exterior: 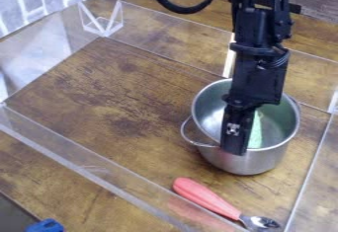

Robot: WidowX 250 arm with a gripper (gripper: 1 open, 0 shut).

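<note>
A steel pot (259, 155) with side handles sits at the right on the wooden surface. A pale green object (256, 127) lies inside it, mostly hidden by the black gripper (235, 137). The gripper reaches down into the pot near its left front wall; whether its fingers are open or shut, or hold anything, I cannot tell.
A red-handled metal utensil (211, 200) lies in front of the pot. Clear plastic walls (93, 177) border the work area, with a blue object (45, 226) outside at bottom left. The left of the wooden surface is clear.
</note>
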